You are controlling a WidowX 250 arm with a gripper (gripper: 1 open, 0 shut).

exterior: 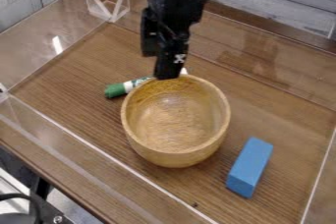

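The black gripper (168,59) hangs over the upper middle of the table, just above the back rim of a round wooden bowl (175,135). It is open; nothing is visible between its fingers, though its dark parts are hard to tell apart. A green and white cylindrical item (121,88) lies behind and left of the bowl, partly hidden behind the gripper and bowl. A blue rectangular block (250,167) lies to the front right of the bowl.
The wooden table (73,81) has free room on the left and the right. A raised back edge runs along the top, and a clear edge runs down the left side.
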